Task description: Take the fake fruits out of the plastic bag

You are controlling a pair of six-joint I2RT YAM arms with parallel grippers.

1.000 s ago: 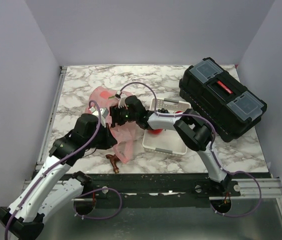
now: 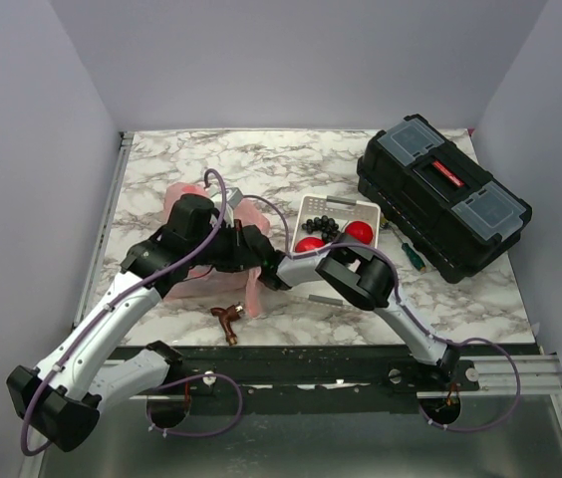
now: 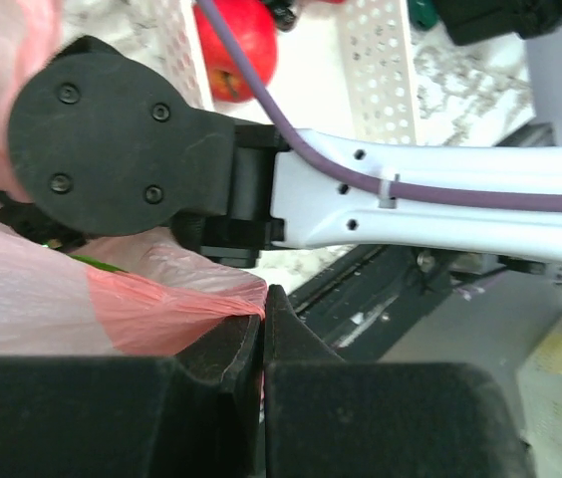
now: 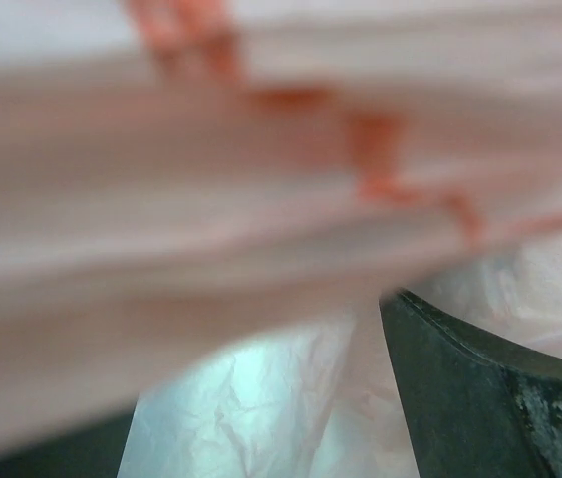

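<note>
The translucent pink-and-white plastic bag (image 2: 211, 286) lies at the left of the table, mostly under both arms. In the left wrist view, my left gripper is shut on the bag's edge, a gathered fold pulled taut at its fingertips. My right gripper stands open, its fingers (image 4: 460, 383) against crumpled film, with a blurred sheet of bag across the upper view. No fruit shows between them. Something green (image 3: 99, 263) peeks out beside the film, too covered to identify. Red fruits (image 2: 359, 232) and dark grapes (image 2: 321, 228) lie in a white basket (image 2: 365, 210).
A brown pipe-like object (image 2: 228, 324) lies at the table's front left. The black toolbox (image 2: 445, 196) fills the right side, with a green tool (image 2: 413, 256) beside it. Behind the bag and basket, the marble surface is clear.
My left gripper has moved away from the front edge, lifting the bag's edge. My right gripper has come down toward the front and in against the bag, its arm uncovering more basket.
</note>
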